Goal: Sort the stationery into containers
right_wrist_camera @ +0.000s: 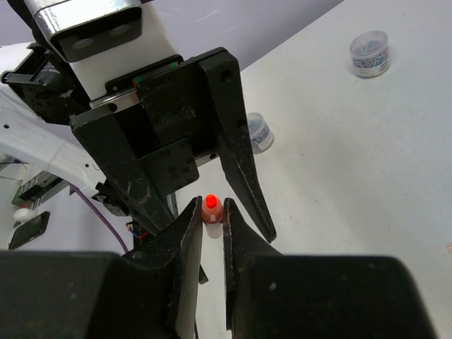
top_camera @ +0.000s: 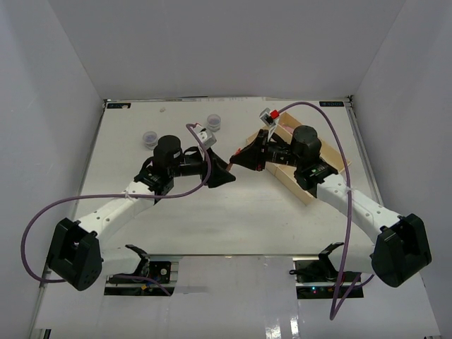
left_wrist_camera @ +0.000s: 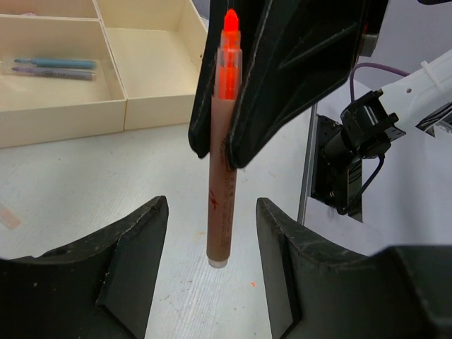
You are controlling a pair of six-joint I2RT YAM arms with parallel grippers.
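A slim pen with a red-orange tip [left_wrist_camera: 221,148] is held by my right gripper, whose fingers are shut on its upper part. In the left wrist view its lower end hangs between the spread fingers of my left gripper, with a gap on each side. That left gripper is open around the pen without touching it. In the top view the two grippers face each other above the middle of the table. A wooden divided box [left_wrist_camera: 63,131] holds a blue pen [left_wrist_camera: 63,63] and a grey-purple pen [left_wrist_camera: 56,73] in one compartment.
Clear round jars, one at the back [top_camera: 214,122] and one farther left [top_camera: 150,139], stand on the white table [top_camera: 233,222]. The box [top_camera: 293,185] lies partly under the right arm. Free table lies in front of the grippers.
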